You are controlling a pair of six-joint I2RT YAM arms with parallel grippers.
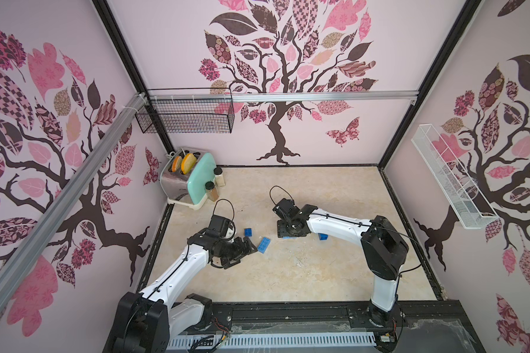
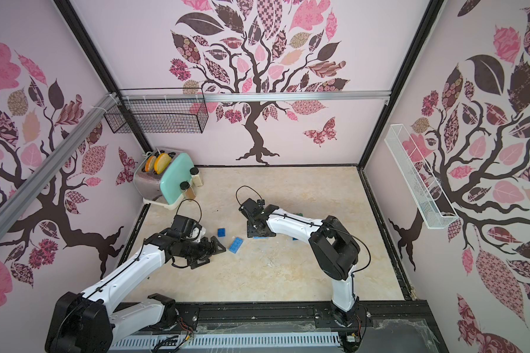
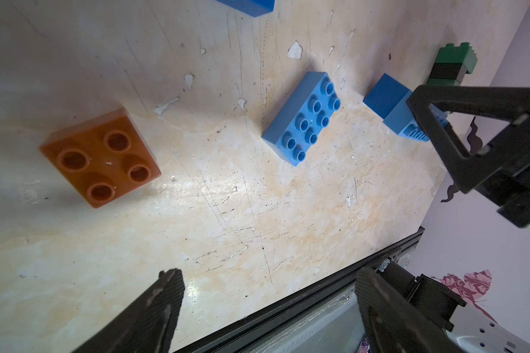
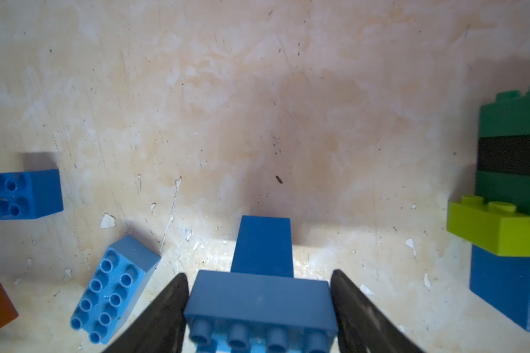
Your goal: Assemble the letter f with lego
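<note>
In the right wrist view my right gripper has its fingers [image 4: 170, 306] against both ends of a light blue brick [image 4: 262, 297]. A dark blue brick [image 4: 262, 244] sits directly behind and below it; whether the two are joined is unclear. My left gripper stands open and empty. Ahead of it lie an orange brick [image 3: 103, 156] and another light blue brick [image 3: 303, 117], both studs up. A small dark blue brick [image 4: 26, 194] rests studs up, left in the right wrist view.
A green, black and lime stack [image 4: 512, 176] with a blue brick [image 4: 509, 288] stands to the right in the right wrist view. The toaster [image 1: 188, 176] and two small bottles [image 1: 212, 191] occupy the back left corner. The table's back and front middle are clear.
</note>
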